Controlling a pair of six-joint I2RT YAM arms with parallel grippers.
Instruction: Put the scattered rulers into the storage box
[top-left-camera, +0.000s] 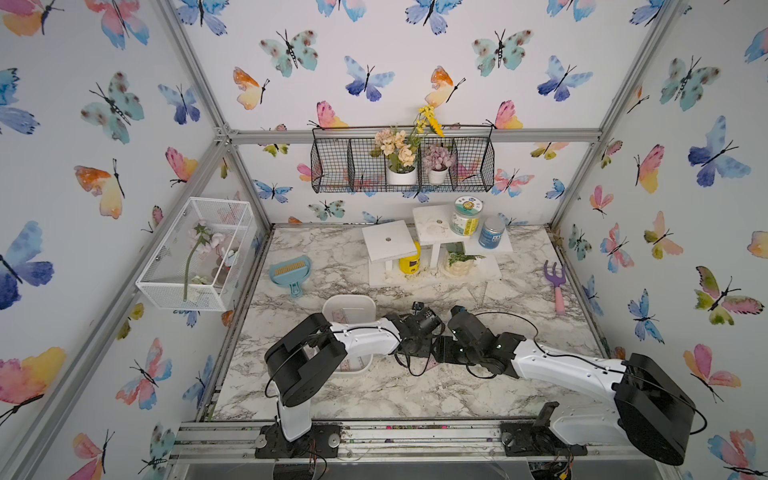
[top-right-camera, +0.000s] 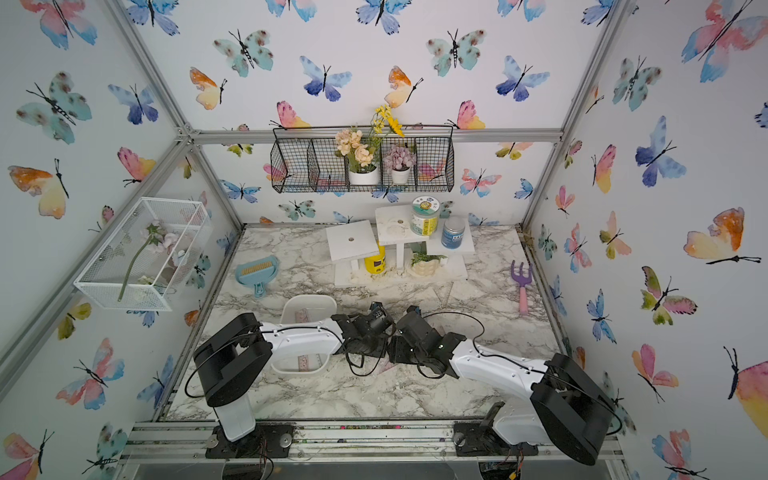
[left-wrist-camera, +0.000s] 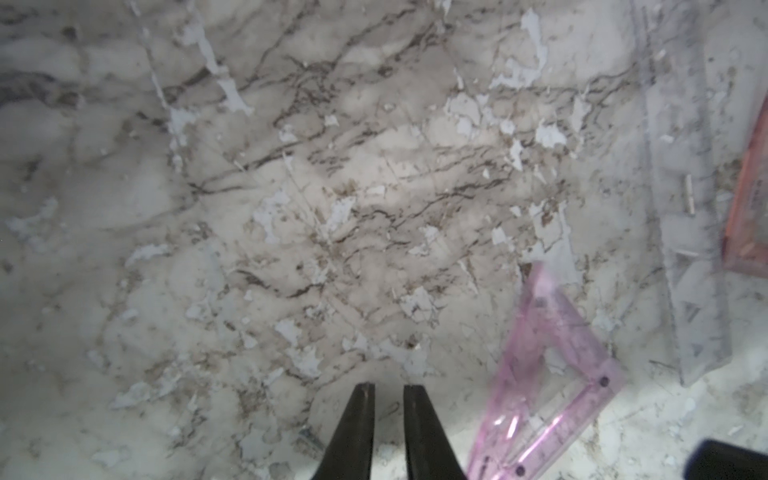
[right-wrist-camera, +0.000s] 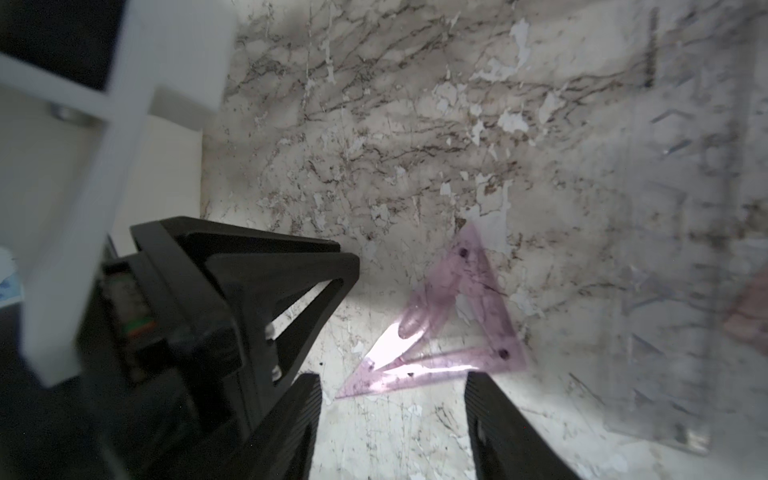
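Note:
A pink translucent set square (right-wrist-camera: 488, 320) lies flat on the marble top in both wrist views. My right gripper stands over its near side, fingers apart and nothing visible between them. To the left of that, my left gripper has its fingertips close together in a narrow gap, and I see no object there. A clear ruler (left-wrist-camera: 688, 208) lies right of the set square. At the right edge is part of a reddish-pink ruler-like piece (left-wrist-camera: 750, 212). The white storage box (top-right-camera: 310, 301) sits under my left arm, a pinkish piece (top-right-camera: 303, 363) inside it.
Both grippers nearly meet at mid-table. Behind them stand white stepped shelves (top-left-camera: 388, 239) with tins. A blue dustpan (top-left-camera: 291, 273) lies at the back left, and a purple fork with a pink handle (top-left-camera: 557, 287) at the right. Marble right of centre is bare.

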